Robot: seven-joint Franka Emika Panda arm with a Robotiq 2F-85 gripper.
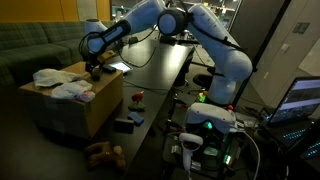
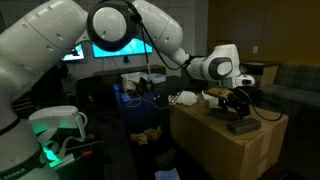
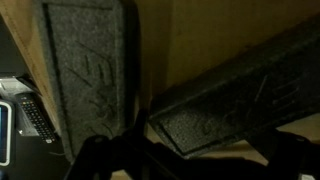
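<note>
In the wrist view two dark grey, rough-faced blocks fill most of the picture. The left block (image 3: 90,75) lies lengthwise at the left, and the right block (image 3: 240,95) runs slantwise to the right. My gripper shows at the bottom edge with its fingers apart, the right block's near end between and beyond them. From outside, the white hand with its gripper (image 2: 236,97) is low over the brown box's top; one dark block (image 2: 243,126) rests near the front edge. Whether the fingers touch a block cannot be made out.
The brown box (image 1: 70,117) carries white crumpled bags (image 1: 55,77) beside the blocks. A dark table (image 1: 150,75) stands behind it. On the dark floor lie a brown object (image 1: 105,155) and small blue pieces (image 1: 136,117). A sofa (image 1: 40,45) is at the back.
</note>
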